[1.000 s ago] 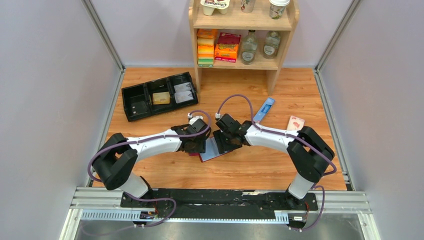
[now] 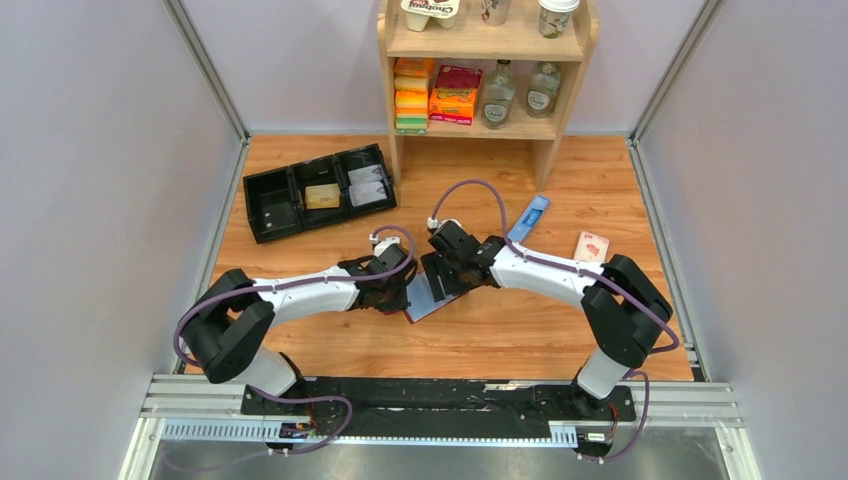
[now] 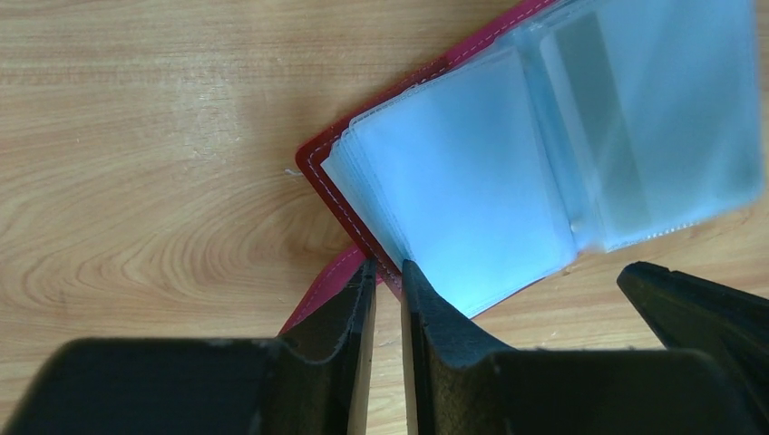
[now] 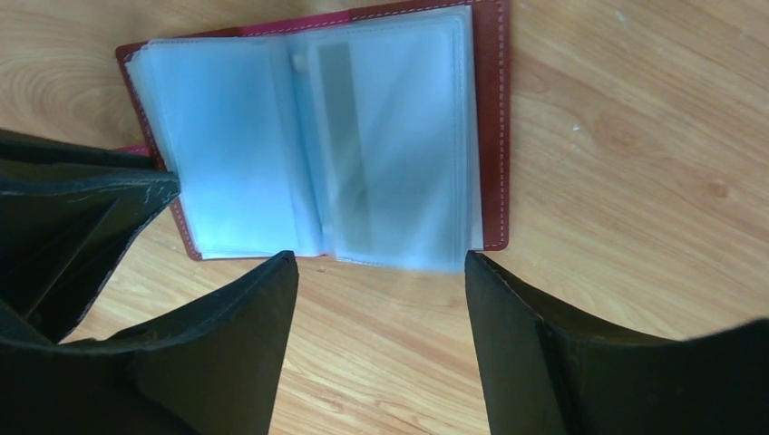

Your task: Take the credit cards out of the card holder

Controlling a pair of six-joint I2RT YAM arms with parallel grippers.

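The open card holder [image 2: 424,300], red leather with translucent blue sleeves, lies on the wooden table between both grippers. My left gripper is shut on the leather edge [image 3: 322,172] at one end of the holder. My right gripper is part open above the far sleeves [image 4: 390,145], its fingertips spread near their lower edge, with nothing visibly held. A card with a grey stripe can be made out in the far sleeves.
A black compartment tray [image 2: 275,205] with cards stands back left. A wooden shelf [image 2: 485,40] holds boxes and bottles. A blue item [image 2: 530,217] and a pink card pack [image 2: 591,246] lie at right. The front table is clear.
Both arms have shifted slightly in the top view, the right gripper a little up and left; the holder shows slightly more between them.
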